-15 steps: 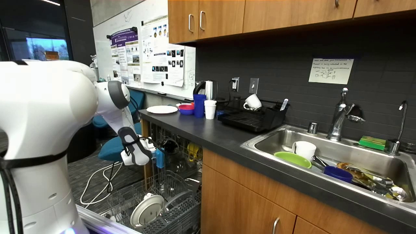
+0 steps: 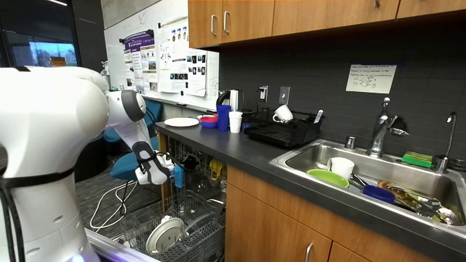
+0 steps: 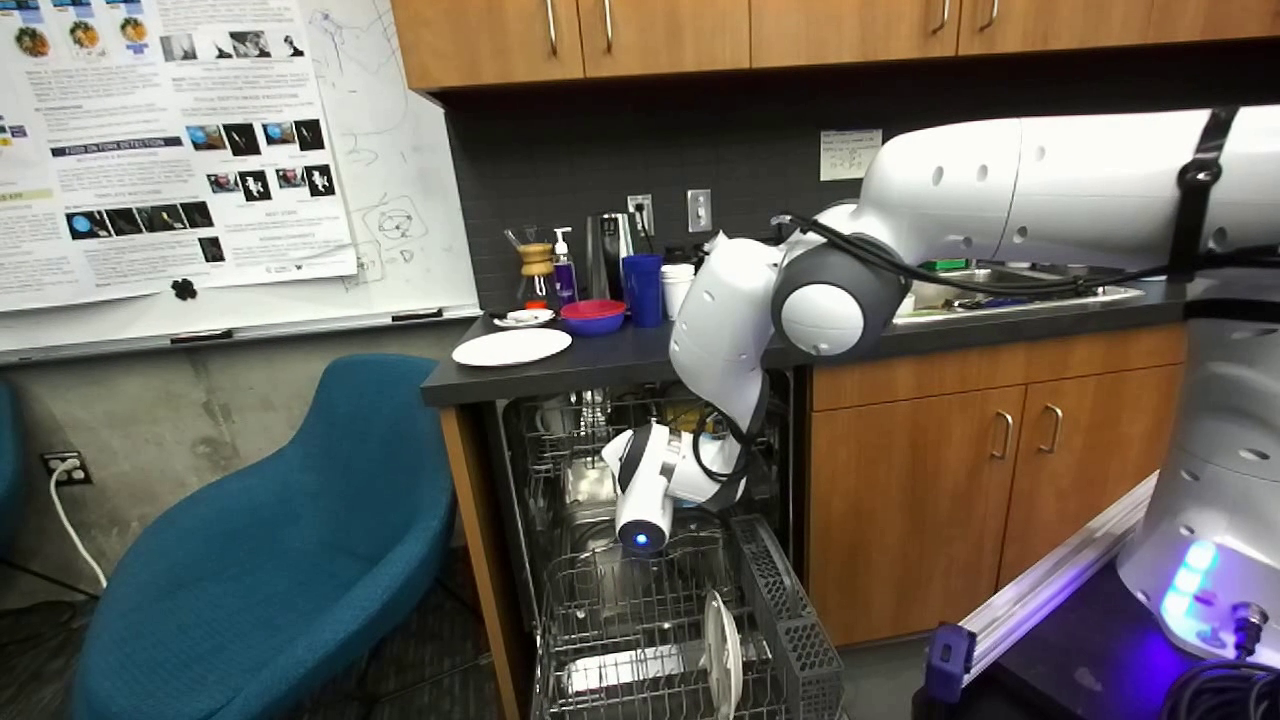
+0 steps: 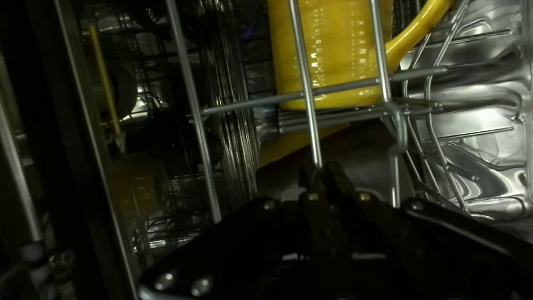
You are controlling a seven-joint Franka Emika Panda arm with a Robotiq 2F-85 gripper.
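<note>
In the wrist view my gripper is shut on a thin metal rack wire [image 4: 312, 127], which runs down to its dark fingertips. Beyond the wires a yellow mug [image 4: 325, 50] rests in the rack, its handle towards the right. The same mug [image 2: 216, 168] shows small inside the dishwasher in exterior view 1. My wrist and hand [image 3: 648, 486] hang in front of the dishwasher opening, over the pulled-out lower rack [image 3: 624, 600]; the fingertips are hidden in that view.
A white plate [image 2: 166, 235] stands on edge in the lower rack. The counter [image 2: 257, 153] above carries a white plate [image 2: 181, 122], cups and a drying rack [image 2: 279, 133]. Dishes fill the sink [image 2: 321, 153] at right. A wooden side panel [image 3: 480, 540] borders the opening.
</note>
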